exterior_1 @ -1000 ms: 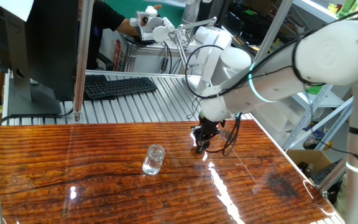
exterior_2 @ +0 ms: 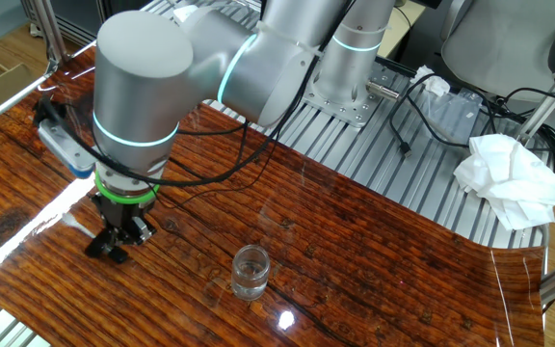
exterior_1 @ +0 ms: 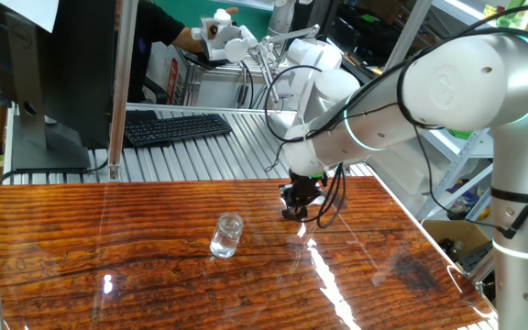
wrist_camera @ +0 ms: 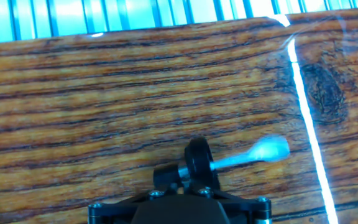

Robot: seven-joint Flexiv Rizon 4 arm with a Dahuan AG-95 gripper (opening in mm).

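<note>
A clear glass jar [exterior_1: 226, 236] with clear contents at the bottom stands upright on the glossy wooden table; the second exterior view has the jar [exterior_2: 251, 272] to the right of my gripper [exterior_2: 107, 253]. A pale spoon [wrist_camera: 269, 149] shows in the wrist view, its bowl pointing right and its thin handle running in among my black fingers [wrist_camera: 199, 165]. My gripper is low over the tabletop, fingertips downward. A small gap with the handle in it shows between the fingers; whether they pinch it is unclear. The handle's far end is hidden.
Bare wooden tabletop [exterior_1: 108, 238] spreads left of the jar. Behind its back edge are a ribbed metal deck and a keyboard [exterior_1: 177, 129]. Crumpled white tissue [exterior_2: 509, 181] lies on the deck. Loose cables hang beside the wrist.
Over the last second my arm has shifted left in the exterior view, and the wrist has turned or tilted slightly. The fingers look differently angled near the tabletop. The jar has stayed put.
</note>
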